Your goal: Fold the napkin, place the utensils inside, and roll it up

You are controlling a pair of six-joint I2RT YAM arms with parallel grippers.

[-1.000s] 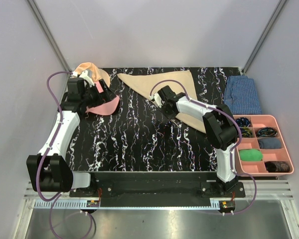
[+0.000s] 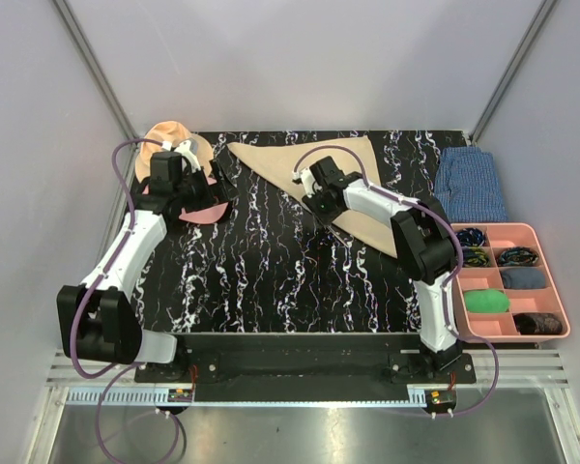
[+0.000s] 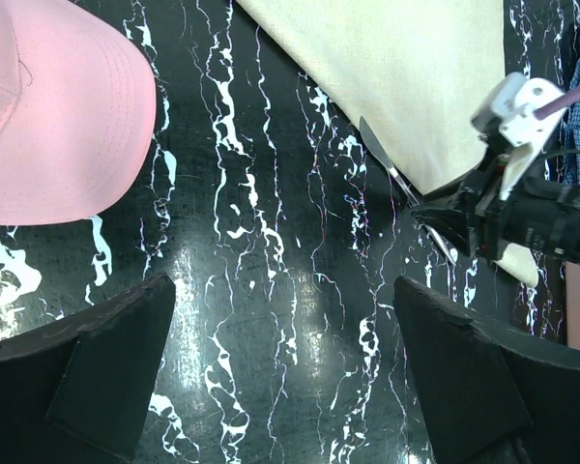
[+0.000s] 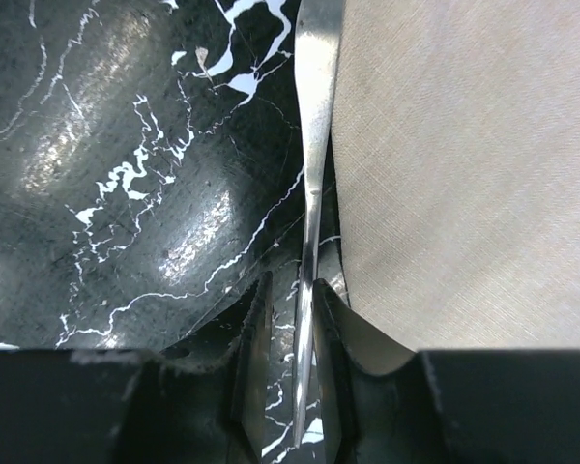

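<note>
A beige napkin [image 2: 300,155] lies flat at the back middle, one corner reaching toward the front right. Along its lower-left edge lies a metal knife [image 4: 314,92] on the dark marble table. My right gripper is low over the knife's handle, fingers apart, the handle visible between and beneath them; whether they touch it I cannot tell. My left gripper [image 2: 213,188] is open above the pink cap at the left, holding nothing.
A pink cap [image 3: 82,135] and peach cloth [image 2: 164,130] lie back left. A blue cloth [image 2: 469,184] and pink compartment tray [image 2: 512,324] with rolled items stand at the right. The front middle table [image 2: 261,280] is clear.
My left arm has shifted slightly to the right since a second ago. My right gripper has moved only slightly around the knife.
</note>
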